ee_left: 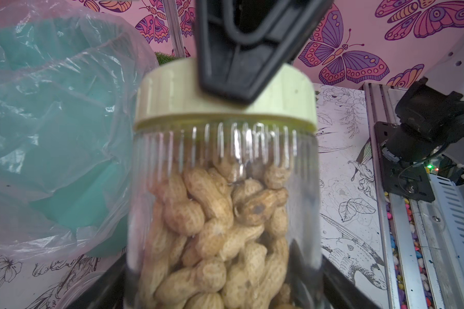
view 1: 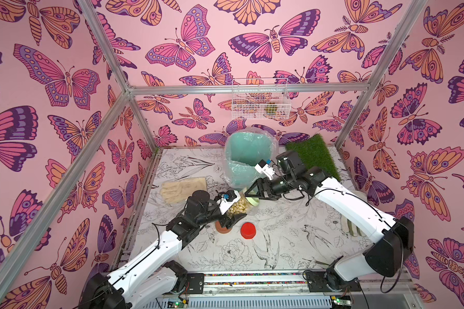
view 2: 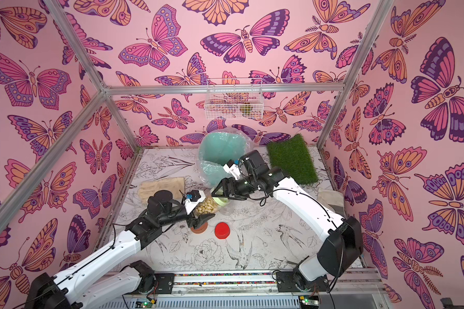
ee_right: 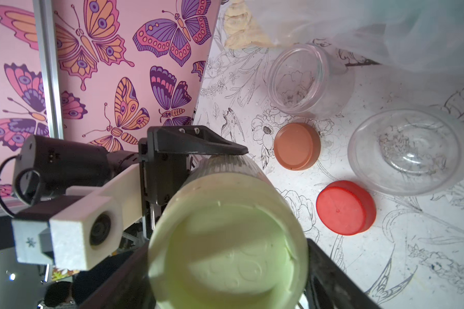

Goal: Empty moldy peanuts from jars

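Observation:
A clear jar of peanuts (ee_left: 216,226) with a pale green lid (ee_right: 221,247) is held up in front of the bin. My left gripper (view 1: 231,211) is around the jar's body, its fingers largely hidden in its wrist view. My right gripper (view 2: 225,188) is at the lid, open, with a black finger over the lid's side in the left wrist view. A teal bin (view 1: 247,146) with a clear liner stands behind.
An empty jar (ee_right: 299,77), a clear container (ee_right: 407,154), a brown lid (ee_right: 296,146) and a red lid (view 1: 248,230) lie on the table. Gloves (view 1: 183,189) lie left, artificial grass (view 2: 293,157) back right.

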